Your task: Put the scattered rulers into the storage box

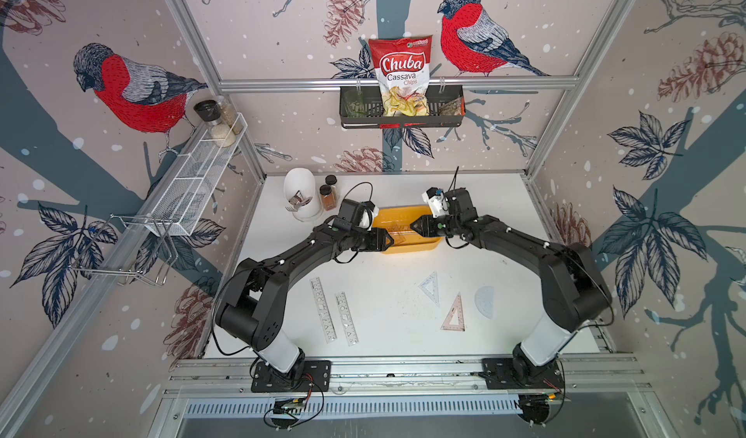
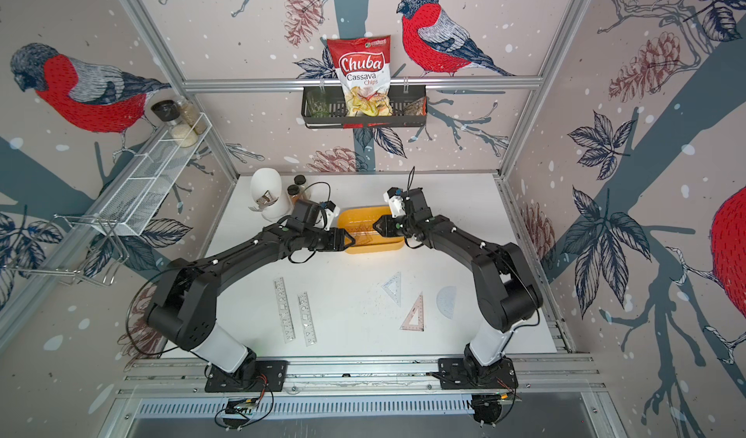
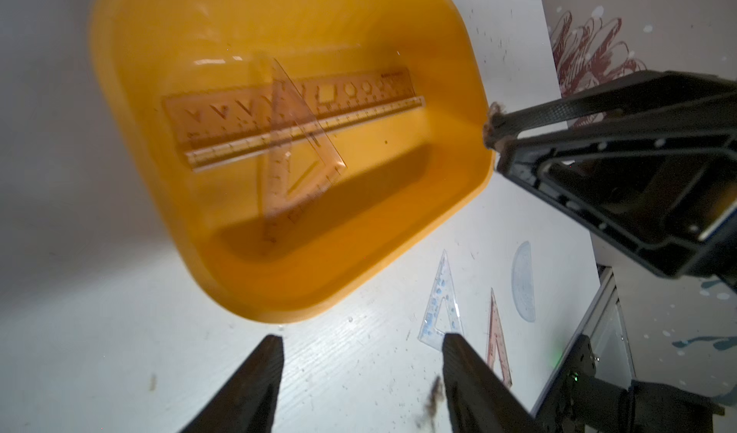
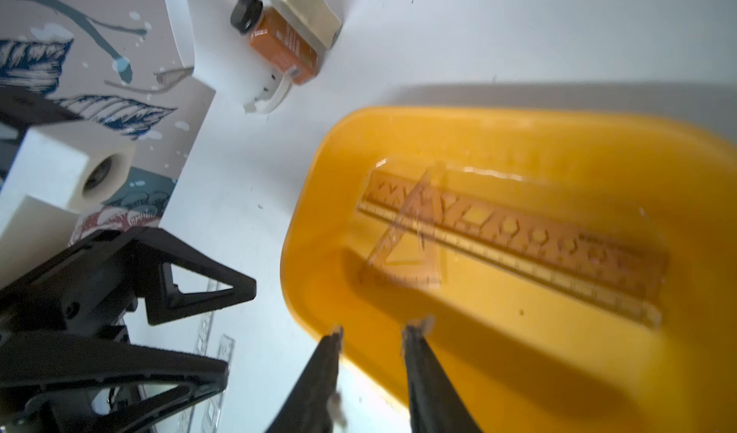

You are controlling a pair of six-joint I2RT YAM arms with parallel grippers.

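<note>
In the orange storage box lie a reddish straight ruler and, across it, a reddish set square. My left gripper stands open at the box's left, empty between its fingers. Over the box's right part is my right gripper, its fingers apart with nothing seen held. On the table in front are two clear straight rulers at the left. Toward the right lie a blue set square, a reddish set square and a blue protractor.
Two spice jars and a white rounded object stand at the back left. The table's middle front is clear. Both gripper arms are close together over the box.
</note>
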